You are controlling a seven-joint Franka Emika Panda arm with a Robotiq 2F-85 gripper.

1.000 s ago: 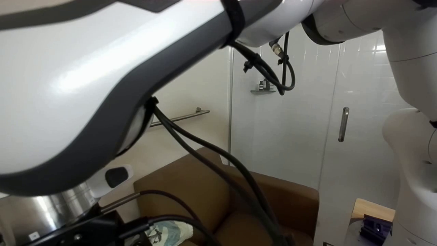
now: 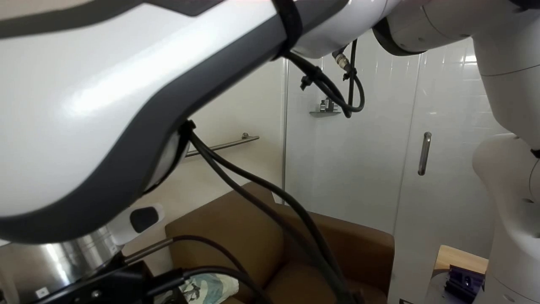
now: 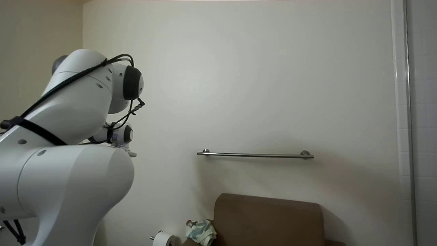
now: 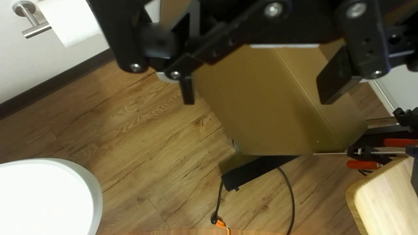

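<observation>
In the wrist view my gripper stands open, its black fingertips [image 4: 187, 90] wide apart with nothing held between them. Beyond the gap, lower down, is the side of the brown armchair [image 4: 258, 113]. A patterned cloth [image 3: 201, 232] in white, blue and green lies over the chair's left arm in exterior view 2. The same cloth shows partly behind cables at the bottom of exterior view 1; the wrist view does not show it clearly. My fingertips are out of sight in both exterior views.
A toilet paper roll [image 4: 72, 19] hangs on the wall. A white round surface [image 4: 47, 195] lies at lower left, a wooden board [image 4: 388, 195] at lower right. A metal towel bar [image 3: 256, 155] is above the chair. Wooden floor [image 4: 129, 156] is largely clear, apart from cables.
</observation>
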